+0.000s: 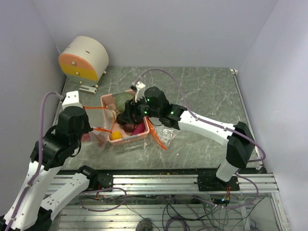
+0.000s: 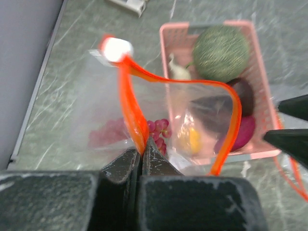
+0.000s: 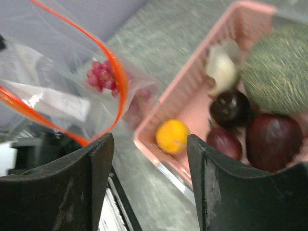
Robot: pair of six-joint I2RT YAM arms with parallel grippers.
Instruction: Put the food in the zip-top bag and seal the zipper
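Observation:
My left gripper is shut on the orange-rimmed zip top bag (image 2: 134,106), which hangs open with red grapes (image 2: 161,127) visible through it. My right gripper is part open above the pink basket (image 2: 262,96), its fingers apart with nothing visible held. The basket holds a yellow round item (image 3: 171,136), dark red round items (image 3: 224,143), a dark item (image 3: 230,108), a large green melon-like item (image 2: 219,53), a pale item (image 3: 224,67) and a purple item (image 2: 244,131).
Another orange-edged bag (image 1: 163,137) lies right of the basket. A cream cylindrical box (image 1: 86,57) stands at the back left. The right part of the grey counter is clear.

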